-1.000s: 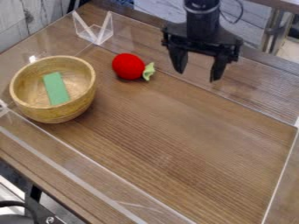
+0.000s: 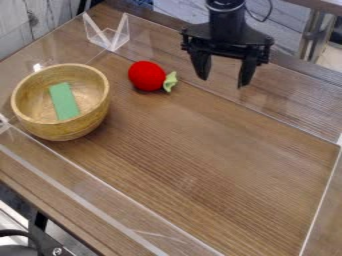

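Note:
My gripper hangs at the top centre of the camera view, a black mechanism whose two fingers point down over the bare wood; they stand apart with nothing visible between them. To its left lies a red round object with a small green leafy tip, apart from the gripper. At the left, a wooden bowl holds a green rectangular block.
A clear angular stand or container is at the upper left by the wall. The table is bare in the middle, front and right.
Over the last second the gripper moved slightly left of where it was. The objects on the table look unmoved.

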